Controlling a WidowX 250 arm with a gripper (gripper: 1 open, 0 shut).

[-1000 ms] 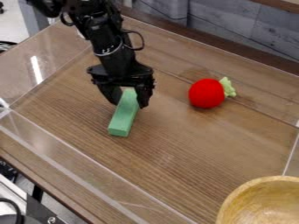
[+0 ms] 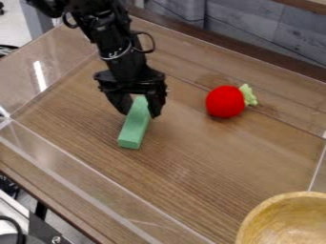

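Note:
The black gripper (image 2: 132, 99) hangs from the arm over the upper end of a green elongated block (image 2: 133, 133), which lies on the wooden table (image 2: 192, 191) a little left of centre. The gripper is open, its fingers around or just above that end; whether they touch the block is hard to tell.
A red round object (image 2: 224, 101) with a pale green top lies to the right. A yellow bowl (image 2: 287, 221) sits at the bottom right corner. The table is clear elsewhere, with its edge at the left.

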